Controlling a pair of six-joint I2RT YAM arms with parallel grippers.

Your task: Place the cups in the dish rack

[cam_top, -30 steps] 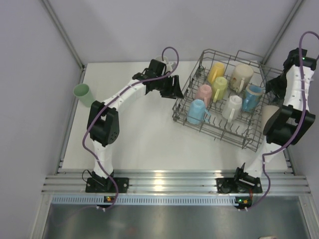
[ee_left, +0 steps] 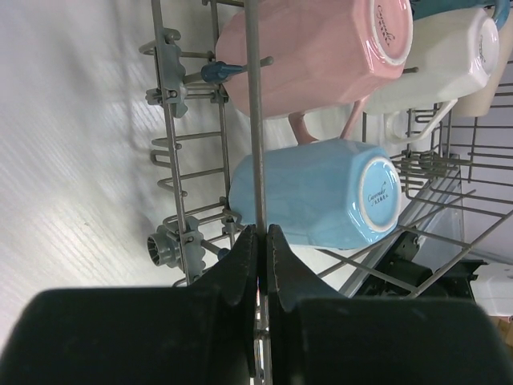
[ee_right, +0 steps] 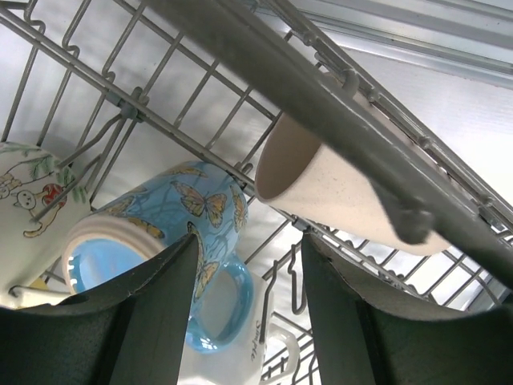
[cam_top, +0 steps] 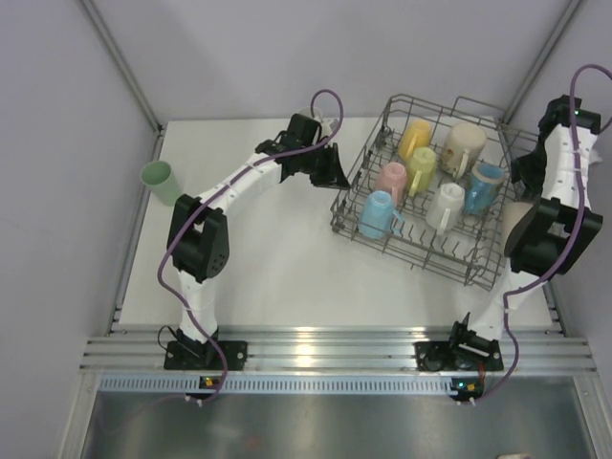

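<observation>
My left gripper is shut on a top wire of the dish rack (cam_top: 382,251), at the rack's left edge. Within the rack stand a blue cup (cam_top: 377,215), pink cup (cam_top: 390,180), white cup (cam_top: 445,207), lime cup (cam_top: 421,168), yellow cup (cam_top: 415,138), large cream mug (cam_top: 463,146) and blue butterfly cup (ee_right: 204,200). A beige cup (ee_right: 345,180) lies tilted in the right side section, its mouth facing the butterfly cup. Above that section, my right gripper is open, with nothing gripped between its fingers.
A green cup (cam_top: 161,182) is alone at the far left of the white table (cam_top: 277,277), whose left and middle are otherwise clear. A wall (cam_top: 583,220) stands close to the right arm. A thick rack bar (ee_right: 321,104) crosses near the right wrist camera.
The right gripper shifted a little left over the rack's right section. My left gripper has stayed on the rack's edge, and the cups have not moved.
</observation>
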